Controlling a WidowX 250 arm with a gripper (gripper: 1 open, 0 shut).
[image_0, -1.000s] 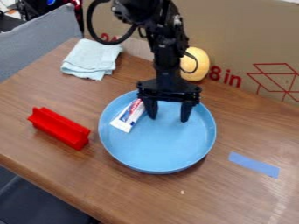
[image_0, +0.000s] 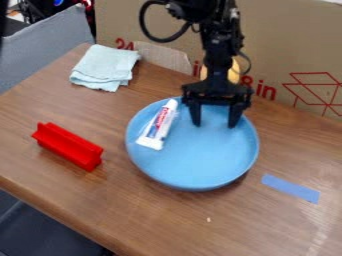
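My black gripper (image_0: 215, 112) is over the back part of a blue plate (image_0: 201, 160), open, its fingers pointing down with nothing visible between them. A white toothpaste tube (image_0: 158, 125) with red and blue print lies slanted on the left side of the plate, to the left of the fingers. A yellow object (image_0: 234, 72) behind the arm is mostly hidden.
A red block-like object (image_0: 67, 145) lies at the left front. A folded pale cloth (image_0: 104, 66) is at the back left. Blue tape (image_0: 290, 188) is on the right. Cardboard (image_0: 294, 60) stands along the back.
My gripper has shifted right and back from near the toothpaste, covering more of the yellow object. The plate and tube have shifted slightly to the right.
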